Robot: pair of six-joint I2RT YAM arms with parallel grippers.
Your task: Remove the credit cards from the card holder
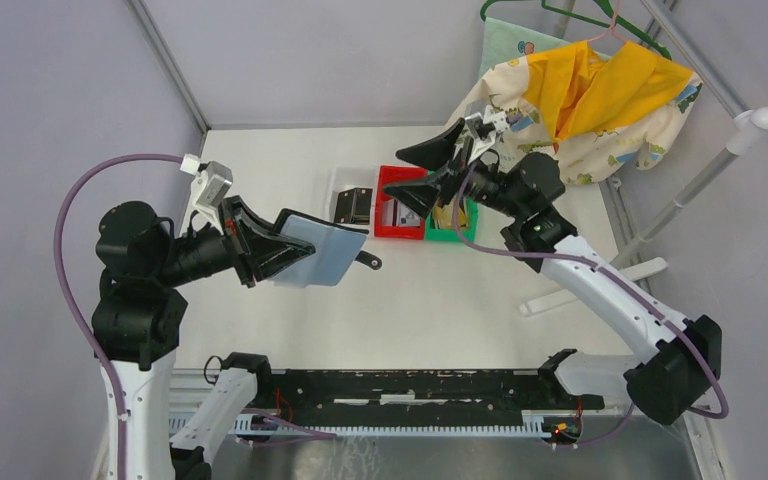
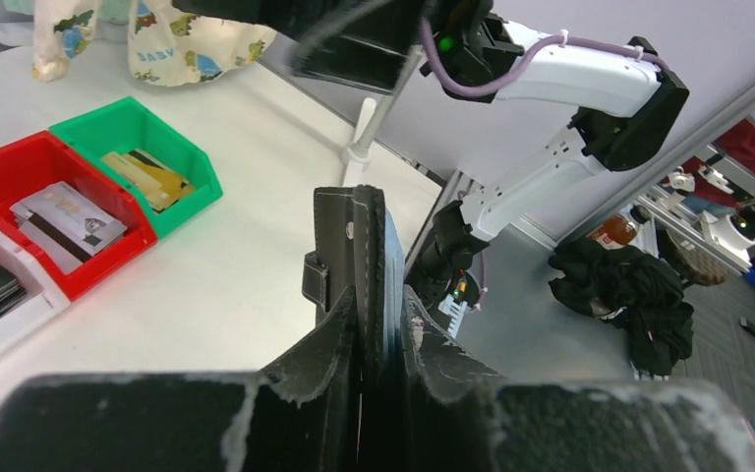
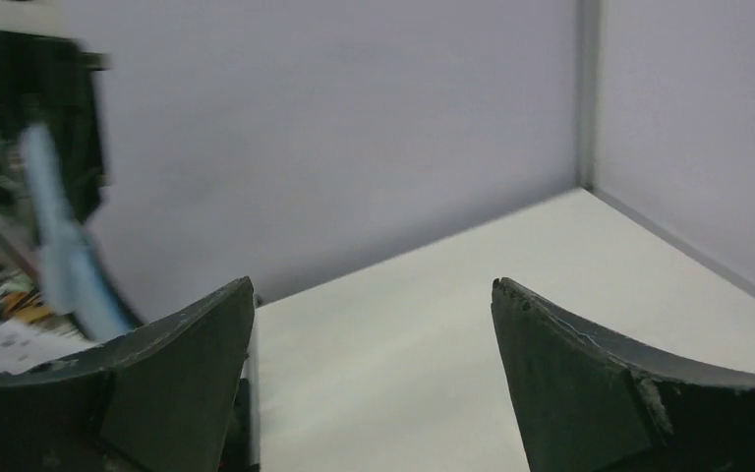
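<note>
My left gripper (image 1: pixel 305 250) is shut on the black card holder (image 2: pixel 339 246), lifted above the table and spread so that its pale translucent sleeve (image 1: pixel 325 255) faces up in the top view. A snap tab (image 1: pixel 368 260) sticks out from its right side. To the right and higher up, my right gripper (image 1: pixel 405 170) stands open, fingers wide apart and nothing between them. Cards (image 2: pixel 71 221) lie in the red bin (image 2: pixel 141 236), and yellowish cards (image 2: pixel 147 177) lie in the green bin (image 2: pixel 202 182). Whether cards remain inside the holder cannot be seen.
A white bin (image 1: pixel 337 180) with dark card holders (image 1: pixel 354 205) stands left of the red one. Clothes (image 1: pixel 600 95) hang at the back right beside a white rack pole (image 1: pixel 700 180). The table's front part (image 1: pixel 430 320) is clear.
</note>
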